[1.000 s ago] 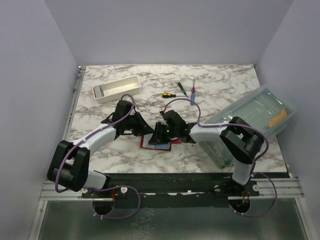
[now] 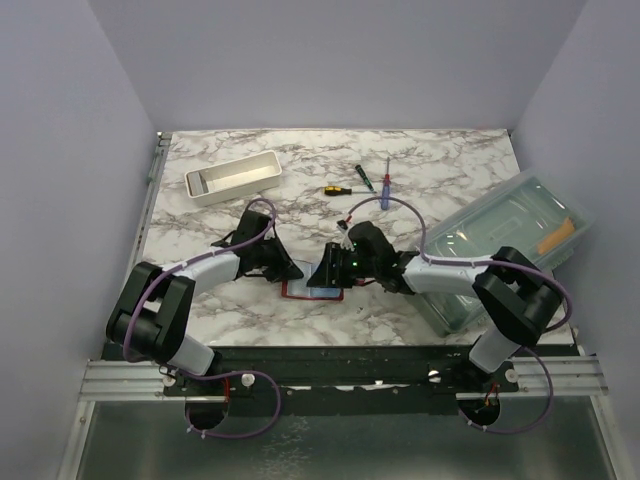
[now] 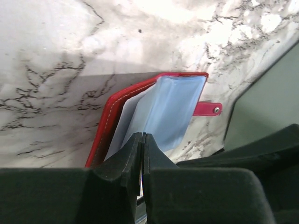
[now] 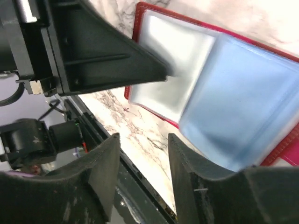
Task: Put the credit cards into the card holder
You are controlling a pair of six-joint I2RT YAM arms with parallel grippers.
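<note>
The red card holder [image 2: 299,296] lies spread open on the marble table between my two arms. In the left wrist view, its red cover [image 3: 106,128] frames a white sleeve and a pale blue sleeve [image 3: 177,105], with a snap strap [image 3: 208,108] sticking out. My left gripper is over the sleeves, its fingertips very close together; whether they pinch a sleeve edge is unclear. Beside the blue sleeve [image 4: 243,93], my right gripper stands open, with nothing between its fingers. No separate credit card can be made out.
A white box [image 2: 235,180] with a small grey item inside stands at the back left. Screwdrivers [image 2: 345,190] lie behind the holder. A translucent bin [image 2: 480,235] fills the right side. Free marble extends left and in front.
My right gripper has moved slightly to the right and opened wider. The left arm has shifted a little right, its tip lower over the holder. The holder stays in about the same place.
</note>
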